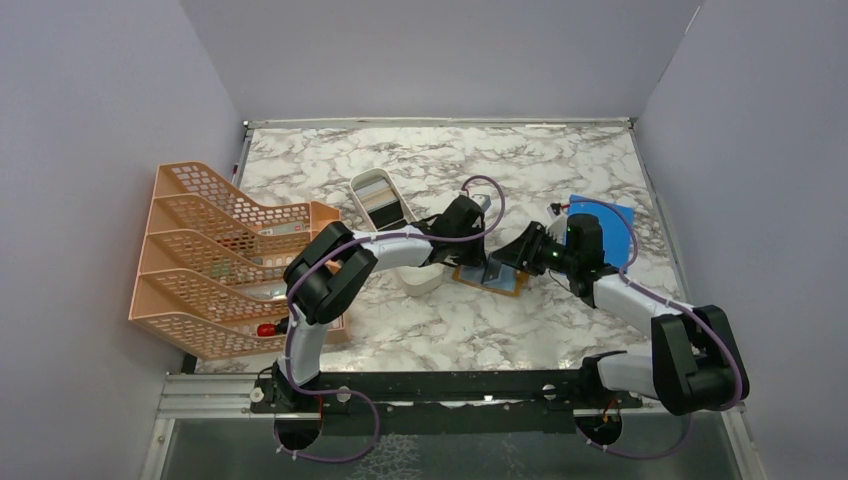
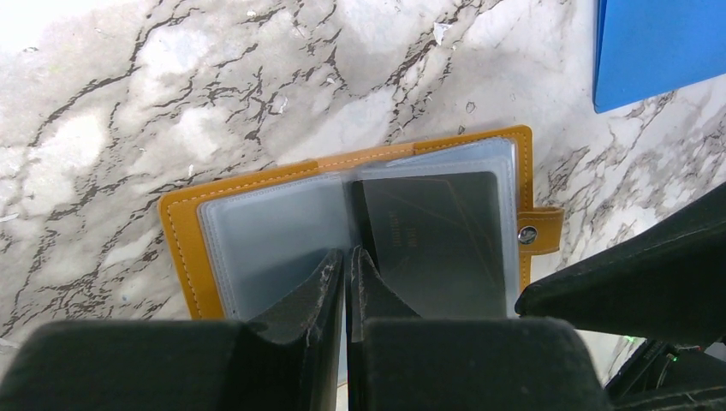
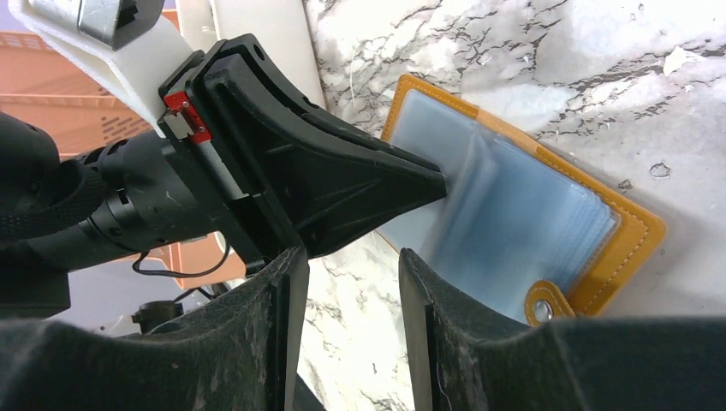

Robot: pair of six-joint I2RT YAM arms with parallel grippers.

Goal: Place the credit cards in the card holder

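Observation:
The card holder (image 1: 506, 282), open flat with a tan stitched border and clear sleeves, lies slightly turned at mid-table. Its snap tab (image 2: 541, 231) shows in the left wrist view. Over its right page a dark rectangle (image 2: 437, 227) shows in that view; I cannot tell whether it is a card or a reflection. Near the fold my left gripper is shut on an edge of a clear sleeve (image 3: 473, 167). My right gripper stands open beside the holder, its fingers apart, with no card between them.
A white tray (image 1: 358, 183) with a dark, card-like piece stands behind the left arm. Left of it is a tan multi-tier basket (image 1: 190, 262). A blue sheet (image 1: 618, 236) lies at the right. The marble table in front of the holder is clear.

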